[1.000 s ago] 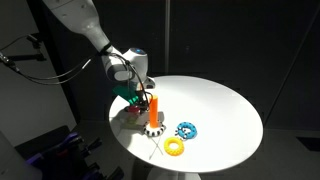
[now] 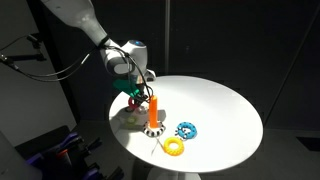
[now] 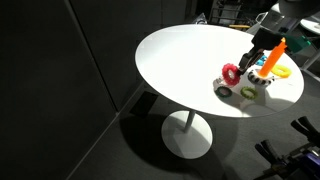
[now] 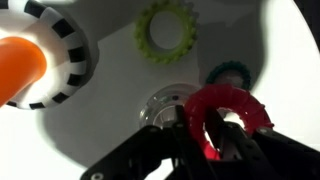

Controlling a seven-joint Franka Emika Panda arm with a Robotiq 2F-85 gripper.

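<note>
Tilted up off the table, a red ring (image 3: 231, 75) hangs at my gripper, which is part open around the ring's near rim. Close to the camera, the red ring (image 4: 252, 107) fills much of the lower right in the wrist view, and the dark fingers partly cover it. An orange post (image 2: 153, 111) stands upright on a black-and-white checkered base (image 4: 75, 68), to the left of the ring in that view. The exact finger contact is dark and hard to make out.
Beneath the red ring lie a clear round piece (image 4: 160, 104) and a dark green ring (image 4: 231, 68). Nearby is a yellow-green ring (image 4: 144, 36). A blue ring (image 2: 186, 123) and a yellow ring (image 2: 174, 153) lie beyond the post. The white table's (image 2: 225, 105) far side is clear.
In exterior view 1 the gripper and the red ring have risen slightly from their lower place near the tabletop. The post and the other rings have stayed put.
</note>
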